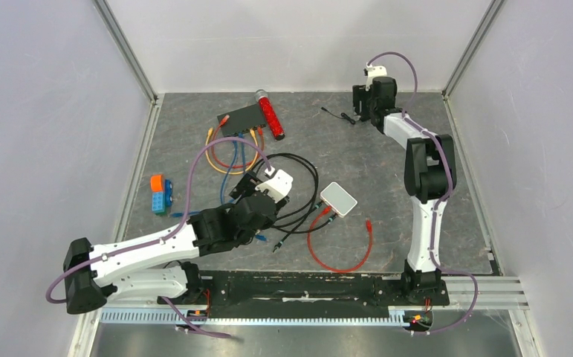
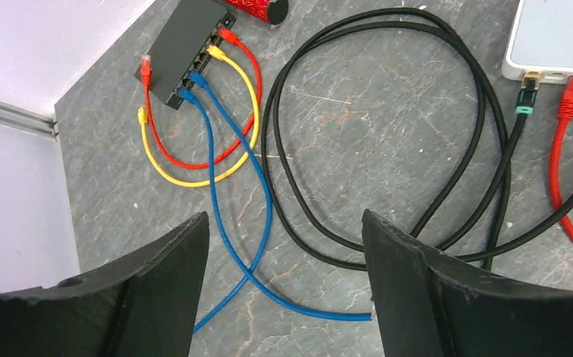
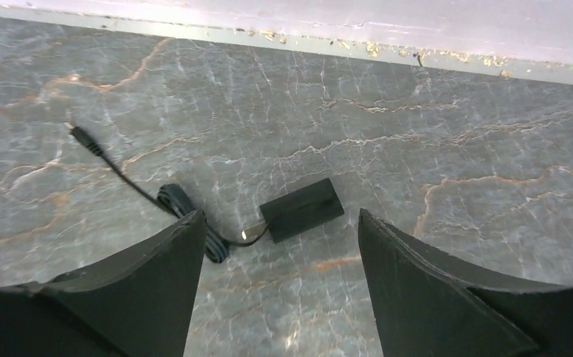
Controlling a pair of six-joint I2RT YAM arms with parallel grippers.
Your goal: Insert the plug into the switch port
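A black network switch [image 1: 240,117] [image 2: 173,46] lies at the back left with red, yellow and blue cable plugs in it. A white box [image 1: 339,198] [image 2: 549,39] has red and black cables plugged in. My left gripper [image 1: 246,186] hangs open and empty over the coiled black and blue cables. My right gripper [image 1: 365,100] stands open at the back right, over a black adapter [image 3: 302,210] with a coiled lead and small connector [image 3: 88,141], none of it held.
A red glittery tube [image 1: 270,111] lies beside the switch and a toy [image 1: 161,195] at the far left. A loose red cable end [image 1: 369,227] lies front right. Walls enclose the back and sides; the middle right is clear.
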